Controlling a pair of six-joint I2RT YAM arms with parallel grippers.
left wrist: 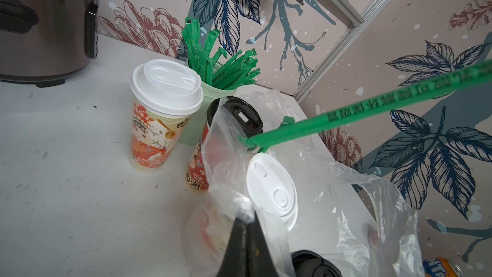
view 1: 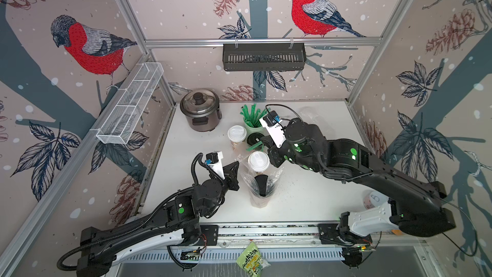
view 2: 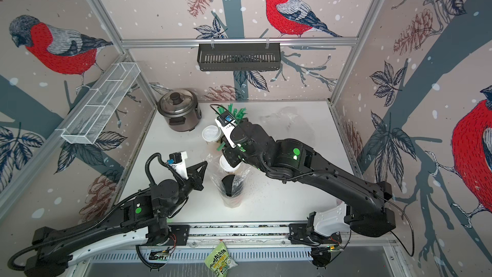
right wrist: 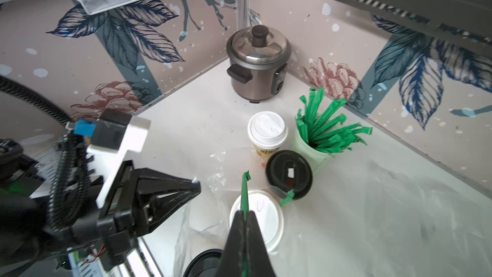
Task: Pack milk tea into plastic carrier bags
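A clear plastic bag (view 1: pixel 259 199) holds a white-lidded cup (left wrist: pixel 271 189) and a black-lidded cup (right wrist: pixel 202 261). My left gripper is shut at the bag's left side, on its film in the left wrist view. Above the bag my right gripper is shut on a wrapped green straw (left wrist: pixel 358 110). Just behind the bag stand another black-lidded cup (right wrist: pixel 288 169) and a white-lidded cup (right wrist: pixel 267 130).
A green container of straws (right wrist: pixel 312 154) stands behind the cups, a steel cooker (view 1: pixel 200 118) at the back left. A wire shelf (view 1: pixel 128 102) hangs on the left wall. The table's right side holds loose clear plastic.
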